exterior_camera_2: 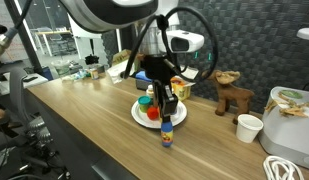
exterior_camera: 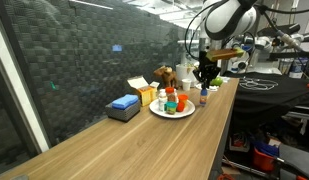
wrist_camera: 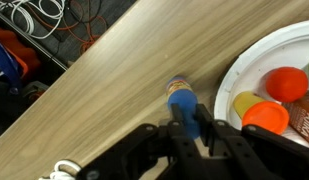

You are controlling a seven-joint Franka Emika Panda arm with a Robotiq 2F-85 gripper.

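A small bottle with a blue top [exterior_camera_2: 167,127] and a yellowish label stands upright by the plate's near side in exterior view 2. My gripper [exterior_camera_2: 167,113] is over it, pointing down, shut on its upper part. The wrist view shows the blue bottle [wrist_camera: 181,97] at the fingertips, its upper part partly hidden. From exterior view 1, the bottle [exterior_camera: 204,97] appears right below the gripper [exterior_camera: 204,86]. I cannot tell whether its base touches the table.
Close beside the bottle is a white plate [wrist_camera: 232,84] holding a red ball [wrist_camera: 286,84], an orange cup [wrist_camera: 266,117] and other items. A toy deer [exterior_camera_2: 232,93] and a white cup [exterior_camera_2: 248,128] stand farther back. The table's left stretch [exterior_camera: 104,150] is clear.
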